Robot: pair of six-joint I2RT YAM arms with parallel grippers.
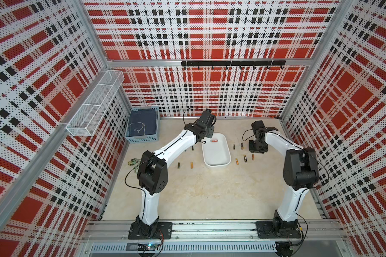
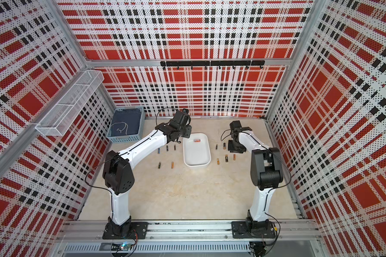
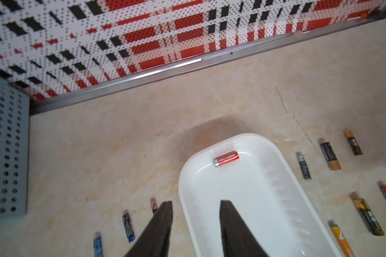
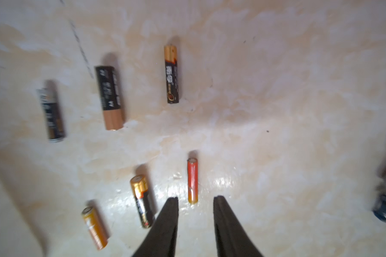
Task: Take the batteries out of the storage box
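Note:
A white storage box (image 3: 253,197) sits mid-table with one red battery (image 3: 226,158) lying inside at its back end. My left gripper is open, nothing between its fingers, above the box. My right gripper stands apart-fingered and empty over the table right of the box; a red battery (image 4: 192,180) lies just beyond its fingertips in that wrist view. Around it lie a black-gold battery (image 4: 143,201), an orange battery (image 4: 94,227) and several dark batteries (image 4: 109,96). More batteries (image 3: 128,227) lie left of the box.
A blue perforated basket (image 1: 142,139) with dark cloth stands at the back left, and a white wire rack (image 1: 90,107) hangs on the left wall. Green items lie at the left edge. The front of the table is clear.

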